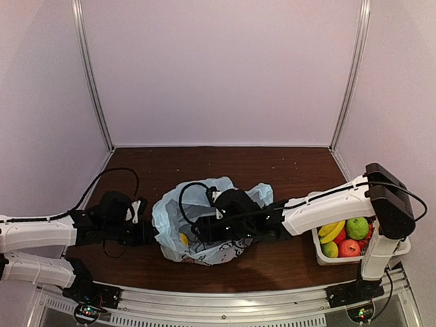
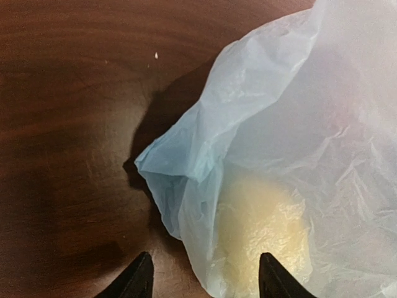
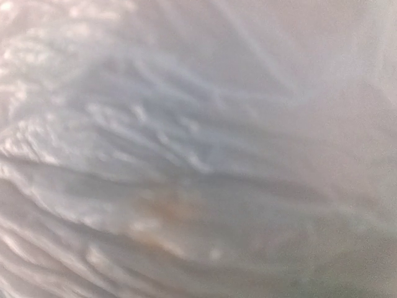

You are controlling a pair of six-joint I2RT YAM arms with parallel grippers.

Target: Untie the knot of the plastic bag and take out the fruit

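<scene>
A pale blue plastic bag [image 1: 167,211] lies in the middle of the table with its mouth spread wide. Inside it, a yellow fruit [image 1: 183,239] shows at the left; the left wrist view catches a yellow round shape [image 2: 263,223] through the thin plastic. My left gripper is open at the bag's left edge, its fingers apart, and I cannot tell if they touch the film. My right gripper [image 1: 202,230] reaches into the bag's mouth. Blurred plastic [image 3: 186,143] fills the right wrist view, hiding those fingers and anything between them.
A white basket [image 1: 329,260] at the right holds bananas [image 1: 332,232], a green fruit [image 1: 357,227], a red fruit [image 1: 349,248] and other produce. My right arm passes over its back part. Bare table [image 1: 293,170] lies behind the bag.
</scene>
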